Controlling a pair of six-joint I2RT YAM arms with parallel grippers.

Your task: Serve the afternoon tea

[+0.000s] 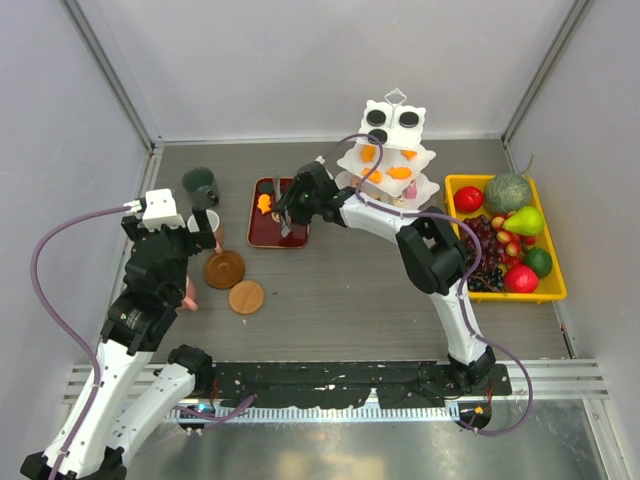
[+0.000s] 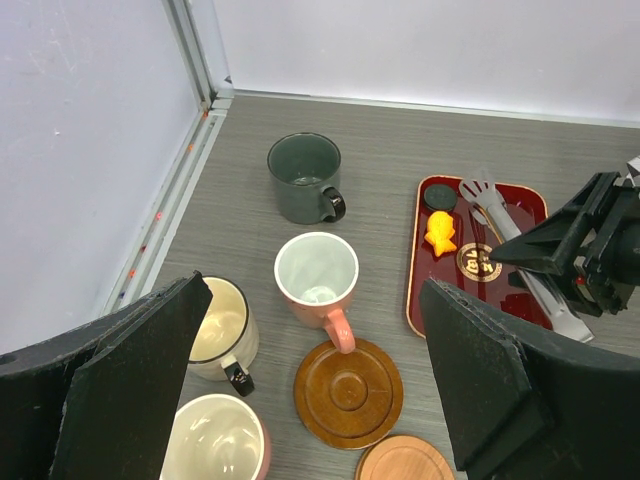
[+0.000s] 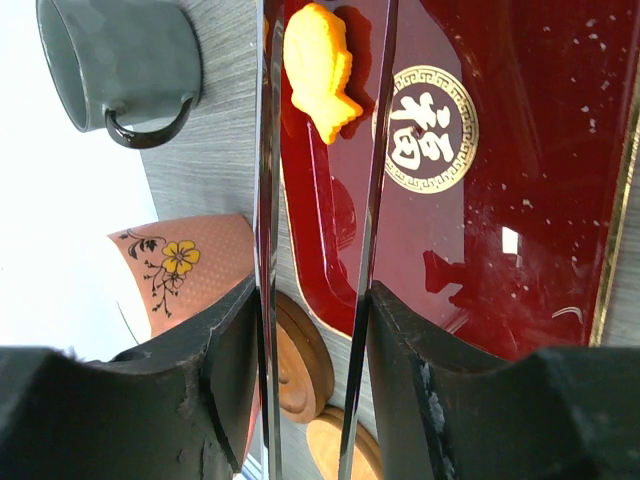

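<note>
My right gripper is shut on silver metal tongs above the dark red tray. In the right wrist view the two arms of the tongs run upward from my fingers, past an orange fish-shaped piece lying on the tray. Close to the fish, a dark round piece sits in the tray's corner. Whether the tongs' tips touch anything cannot be told. At the left my left gripper stands open, nothing between its fingers. A tiered white owl stand carries several orange pieces.
A dark green mug, a pink mug, a cream mug and another pink mug stand at the left. Two wooden coasters lie nearby. A yellow fruit basket occupies the right. The front middle is clear.
</note>
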